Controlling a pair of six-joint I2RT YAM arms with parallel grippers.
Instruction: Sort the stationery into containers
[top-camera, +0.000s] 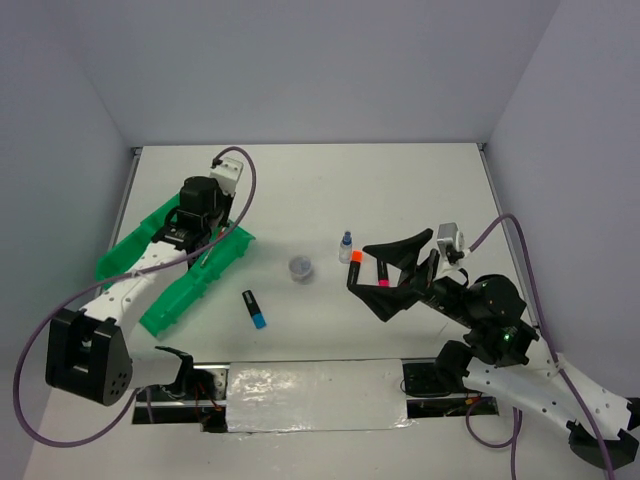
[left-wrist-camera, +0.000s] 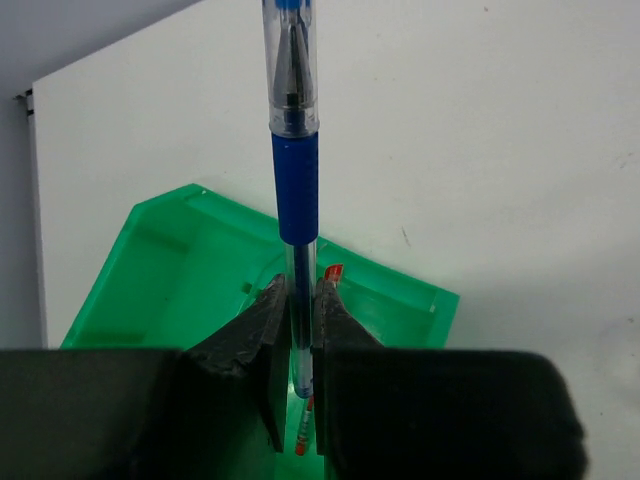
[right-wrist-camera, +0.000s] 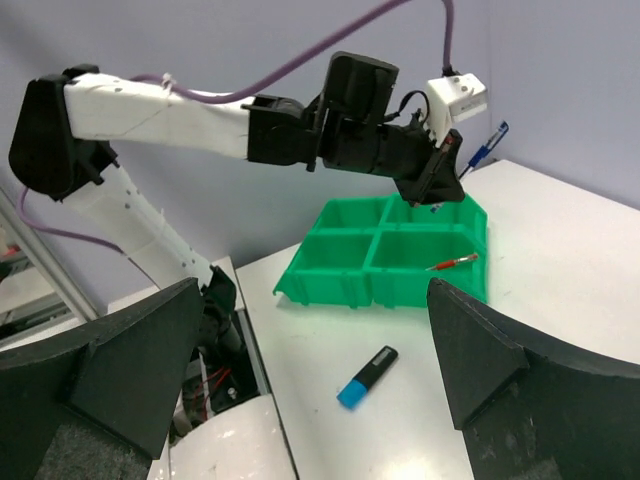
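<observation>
A clear pen with a blue grip (left-wrist-camera: 297, 190) stands upright in my left gripper, which is shut on it. That gripper is above the green compartment tray (top-camera: 135, 240), over the section holding a red pen (right-wrist-camera: 453, 262). My right gripper (top-camera: 372, 268) is open and empty, over the right side of the table. Near it lie a black marker with an orange cap (top-camera: 355, 258) and a black marker with a pink end (top-camera: 383, 281). A small clear bottle with a blue cap (top-camera: 346, 240) is left of them. A black and blue highlighter (right-wrist-camera: 368, 377) lies in front of the tray.
A small round clear container (top-camera: 300, 267) stands mid-table. The back and centre back of the white table (top-camera: 320, 185) are free. A silvery sheet (top-camera: 315, 395) lies at the front between the arm bases.
</observation>
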